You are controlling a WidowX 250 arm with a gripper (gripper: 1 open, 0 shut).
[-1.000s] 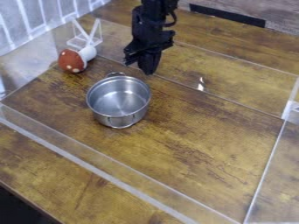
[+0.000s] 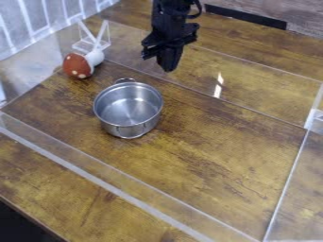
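My gripper (image 2: 168, 62) is at the upper middle of the wooden table, on the dark arm that comes down from the top edge. Its narrow tip points down, shut, with no object visible at it. It is behind and to the right of a steel pot (image 2: 127, 110), apart from it. A red-brown and white object (image 2: 81, 65) lies at the left, with a white wire-like piece (image 2: 93, 38) just above it.
The wooden table (image 2: 202, 170) has wide free room at the right and front. A pale border runs along its left and right sides. A small white mark shows right of the gripper.
The gripper has shifted slightly to the right and up in the view since a second ago. The pot and the objects at the left have not visibly moved.
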